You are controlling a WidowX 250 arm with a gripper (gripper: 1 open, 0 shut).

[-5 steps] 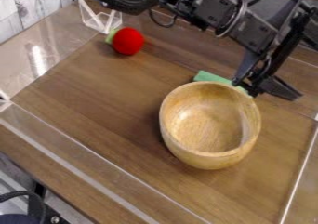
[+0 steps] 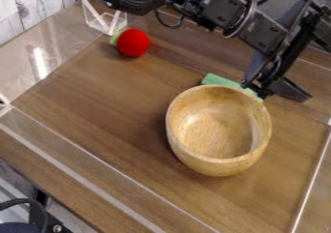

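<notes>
A wooden bowl (image 2: 218, 148) sits on the table in the right half of the view. Behind it lies a green object (image 2: 223, 80), partly hidden by the bowl. My gripper (image 2: 277, 84) hangs low behind the bowl at the right, by the right end of the green object; whether its fingers are open or hold anything is unclear. A red ball-like object (image 2: 134, 43) lies at the upper left, with something pale green beside it.
A clear plastic stand sits at the back left. The wooden table (image 2: 91, 111) is clear left of and in front of the bowl. The arm spans the top of the view.
</notes>
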